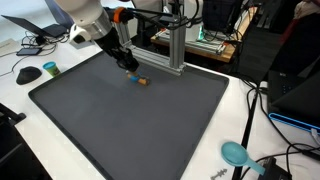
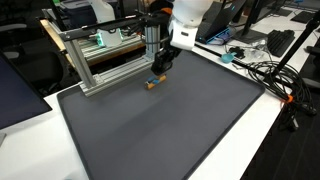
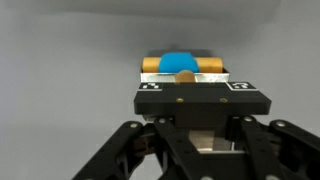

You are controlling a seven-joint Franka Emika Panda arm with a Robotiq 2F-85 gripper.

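A small hammer-like toy (image 3: 210, 65) has an orange cylindrical head with a rounded blue piece at its middle. A short tan stem reaches from the head toward my gripper in the wrist view, where the fingers are together with the stem running in between them. In exterior view 1 the head (image 1: 142, 82) is low over the dark board, just beneath my gripper (image 1: 132, 71). In exterior view 2 the orange head (image 2: 153, 84) appears below the fingers. Whether the head touches the board is hard to tell.
The dark grey board (image 1: 120, 130) is bare in front and to the sides. A metal frame (image 1: 172, 60) stands behind it. At the left lie a teal cup (image 1: 51, 69) and a dark round object (image 1: 28, 74). A turquoise item (image 1: 240, 157) is on the white table.
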